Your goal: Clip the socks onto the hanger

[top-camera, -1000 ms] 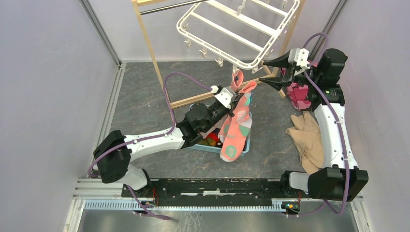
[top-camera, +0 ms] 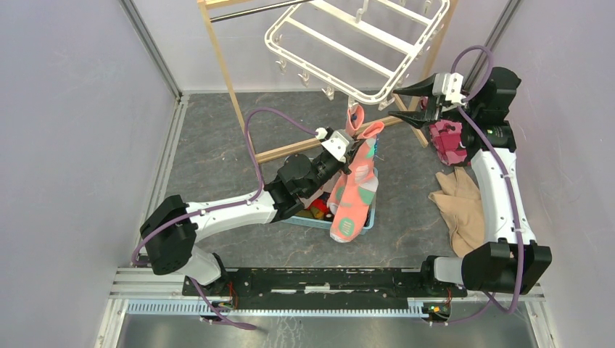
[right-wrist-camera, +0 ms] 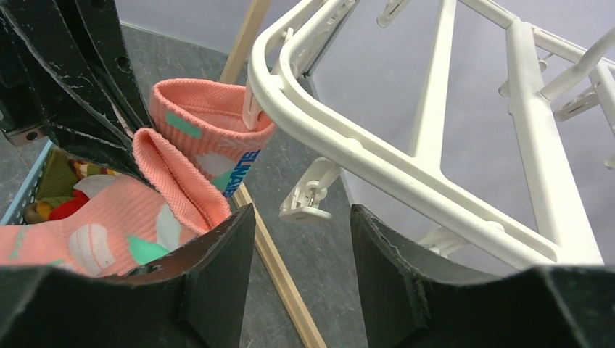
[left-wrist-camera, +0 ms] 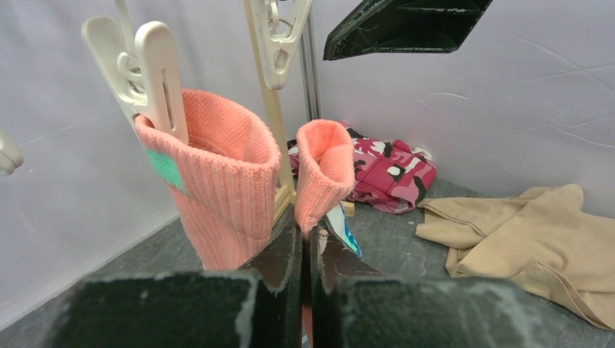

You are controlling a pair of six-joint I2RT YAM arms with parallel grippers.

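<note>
One coral sock (left-wrist-camera: 217, 188) hangs by its cuff from a white clip (left-wrist-camera: 161, 83) on the hanger. My left gripper is shut on the cuff of the other coral sock (top-camera: 355, 192), whose green and white spotted body droops over the basket. Up at the white hanger (top-camera: 341, 54), near its front right corner, my right gripper (top-camera: 395, 104) stands part open. In the right wrist view a free clip (right-wrist-camera: 310, 194) hangs between its spread fingers, apart from both, with no sock in it.
Below the held sock is a blue basket (top-camera: 313, 222) with coloured items. A pink camouflage cloth (top-camera: 447, 141) and a tan cloth (top-camera: 460, 206) lie on the floor at right. The wooden stand (top-camera: 290, 148) runs behind the left gripper.
The right gripper has risen slightly toward the hanger's corner, its fingers a little nearer the clip. The left arm and the socks look unmoved.
</note>
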